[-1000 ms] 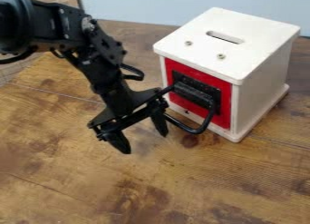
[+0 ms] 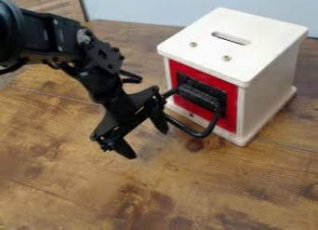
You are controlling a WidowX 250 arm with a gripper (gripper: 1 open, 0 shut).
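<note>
A white wooden box (image 2: 255,57) with a slot and two screw heads on top stands at the right. Its front carries a red panel (image 2: 187,76) with a black part and a black loop handle (image 2: 206,131) that sticks out low toward the front left. My black gripper (image 2: 143,139) hangs open in front of the box, just left of the handle, fingertips pointing down over the table, with nothing visible between its fingers.
The wooden table (image 2: 149,196) is clear in the foreground and to the left. A pale wall (image 2: 149,6) runs behind, with a wooden board at the top left.
Over the last second my gripper has shifted slightly. The box has not moved.
</note>
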